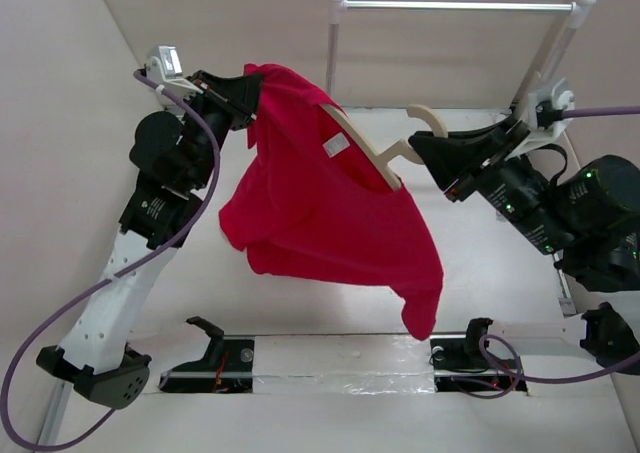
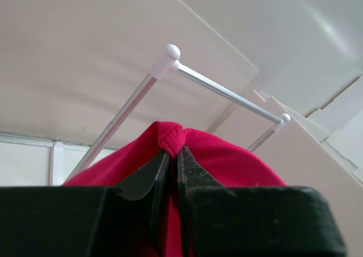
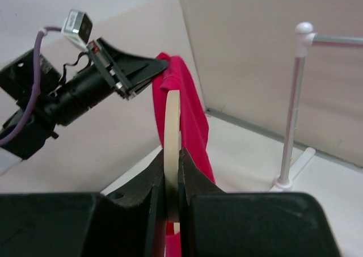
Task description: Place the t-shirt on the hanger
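A red t-shirt (image 1: 330,233) hangs in the air, draped over a wooden hanger (image 1: 360,145) whose middle and hook show bare in the top view. My left gripper (image 1: 249,98) is shut on the shirt's upper left shoulder, a fold of cloth bunched at its tips in the left wrist view. My right gripper is shut on the hanger, whose wooden edge rises from between its fingers and points toward the left gripper in the right wrist view.
A white rack with a metal rail (image 1: 455,6) and two uprights stands at the back right, behind the shirt. The white floor (image 1: 190,303) below is clear; walls enclose the sides.
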